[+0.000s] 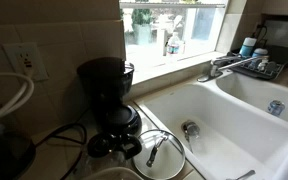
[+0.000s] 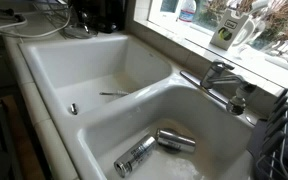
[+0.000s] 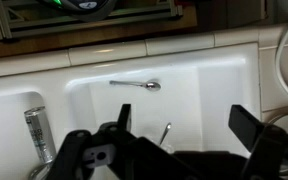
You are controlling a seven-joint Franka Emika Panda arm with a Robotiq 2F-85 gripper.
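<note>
In the wrist view my gripper is open above a white sink basin (image 3: 209,75), its black fingers wide apart with nothing between them. A silver spoon (image 3: 136,84) lies on the basin floor, beyond the fingertips. Another slim metal utensil (image 3: 165,134) shows in the gap, partly hidden below by the gripper. A silver can (image 3: 39,132) lies in the neighbouring basin. Exterior view 2 shows two cans, a nearer can (image 2: 136,155) and a farther can (image 2: 176,139), lying in the right basin. I cannot make out the gripper in either exterior view.
A faucet (image 2: 219,72) rises behind the sink. The dark dish rack (image 2: 279,140) stands on the right. Beside the sink are a black coffee maker (image 1: 108,90) and a glass lid (image 1: 162,156). Bottles, including a white jug (image 2: 232,30), stand at the window.
</note>
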